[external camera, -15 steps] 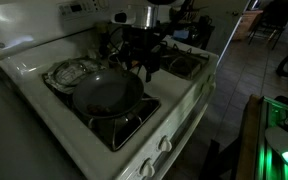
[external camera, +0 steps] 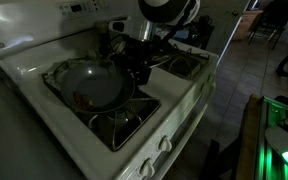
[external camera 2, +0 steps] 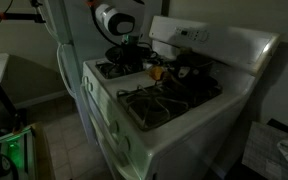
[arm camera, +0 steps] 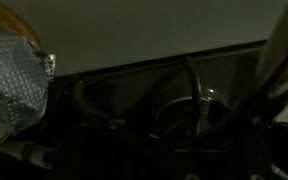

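Note:
A dark round pan [external camera: 97,85] is over the near-left burners in exterior view 1, with small reddish bits [external camera: 82,101] inside. My gripper [external camera: 139,72] is low at the pan's right edge. Darkness hides its fingertips there, so I cannot tell whether it touches the pan or its handle. Across the stove in exterior view 2, the arm hangs above the same dark pan [external camera 2: 129,53]. The wrist view is very dim: a black grate with a burner ring [arm camera: 184,118] lies below, and a blurred pale shape fills the right side.
Crinkled foil [arm camera: 16,80] shows at the left of the wrist view. A dark pot [external camera 2: 192,68] and a small orange object [external camera 2: 156,73] stand at the stove's back. The near-right burner grate [external camera 2: 154,103] looks bare. Control knobs [external camera: 165,144] line the front.
The pan has shifted left and toward the back panel, and its face now looks more tilted. The arm has come down and left toward the pan's edge, its upper part nearer the camera.

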